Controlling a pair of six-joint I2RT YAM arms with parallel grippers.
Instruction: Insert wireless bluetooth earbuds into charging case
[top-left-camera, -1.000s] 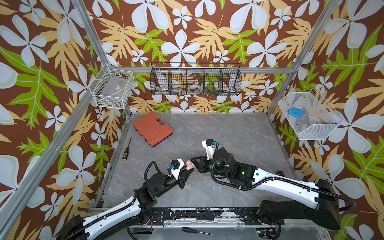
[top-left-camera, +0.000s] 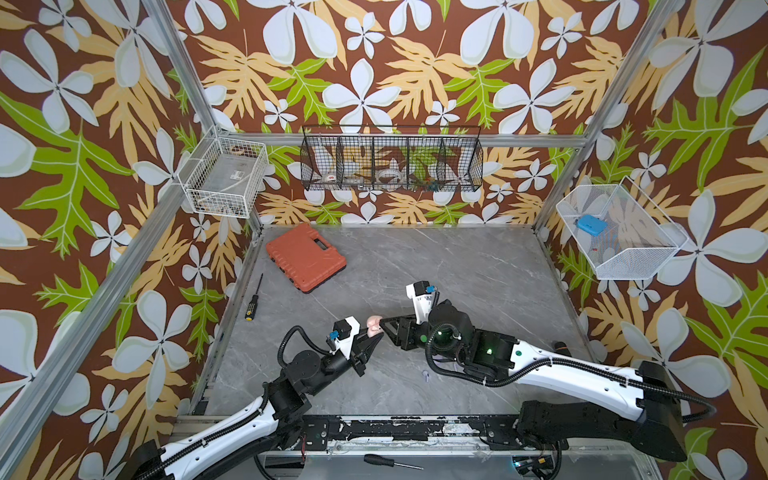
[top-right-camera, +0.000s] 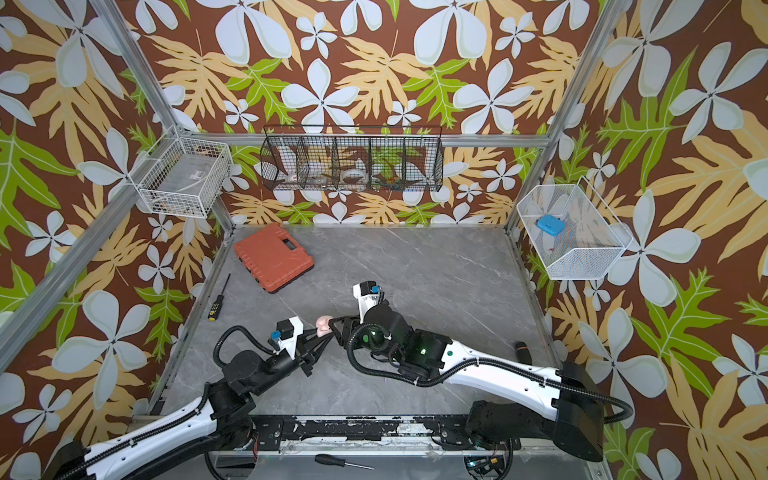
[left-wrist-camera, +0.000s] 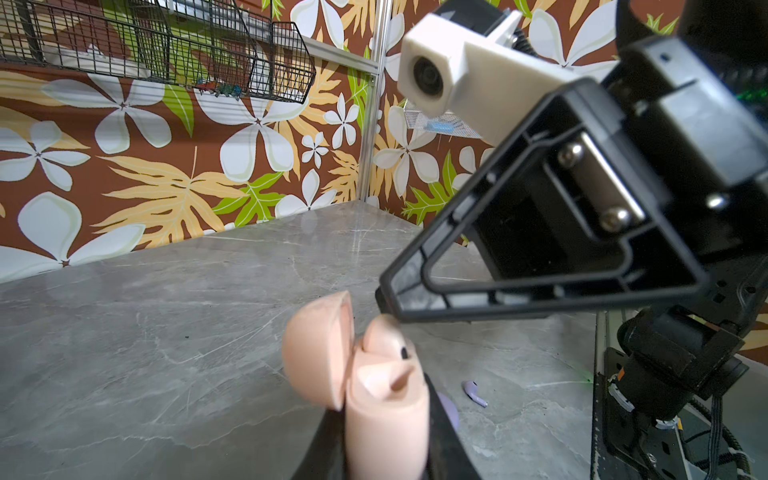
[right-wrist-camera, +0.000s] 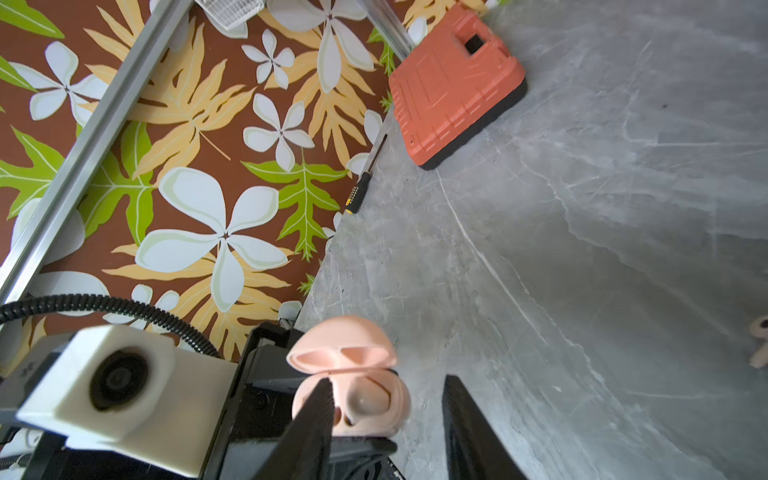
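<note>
My left gripper is shut on the pink charging case (left-wrist-camera: 387, 416), which is held upright with its rounded lid (left-wrist-camera: 317, 352) swung open. One pink earbud (left-wrist-camera: 384, 336) sits in the case, its round head showing; the cavity beside it looks empty. In the right wrist view, the earbud head (right-wrist-camera: 368, 396) lies in the case below the lid. My right gripper stands open; its left finger (right-wrist-camera: 320, 432) overlaps the case and hides one side. Another small pink earbud-like piece (right-wrist-camera: 760, 329) is cut off by that view's right edge.
A lilac earbud (left-wrist-camera: 474, 392) lies on the table, with a partly hidden lilac object (left-wrist-camera: 448, 409) nearby. An orange toolbox (top-left-camera: 305, 256) and a screwdriver (top-left-camera: 253, 300) rest at the left. The table's back middle (top-left-camera: 432, 252) is clear.
My left gripper and the pink case have shifted slightly left and up in the top left view. The right gripper stays close to the case, with only small motion.
</note>
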